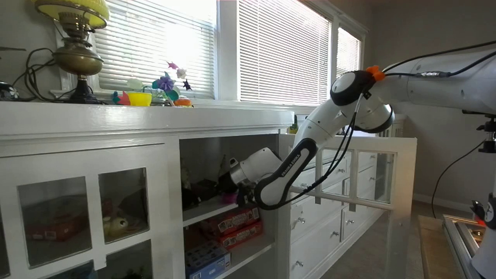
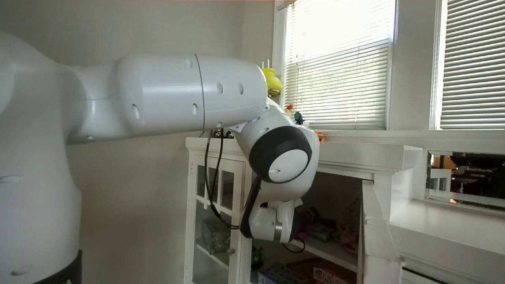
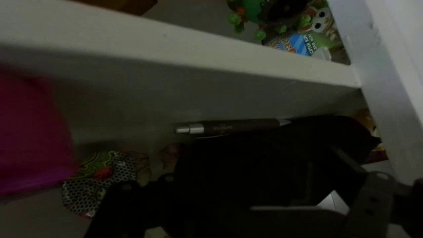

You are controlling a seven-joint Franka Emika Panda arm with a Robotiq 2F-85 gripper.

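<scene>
My gripper is open inside the upper compartment of the white cabinet, its dark fingers spread wide in the wrist view. A black, soft-looking object fills the space beyond and between them; whether the fingers touch it cannot be told. Along its edge lies a dark pen with silver ends, resting on the shelf. To the left in the wrist view are a magenta item and a patterned piece. From outside, the fingertips are lost in the cabinet's shadow.
The glass-paned cabinet door stands open beside the arm. Red boxes and a blue box occupy the lower shelf. A brass lamp and a yellow pot stand on the cabinet top.
</scene>
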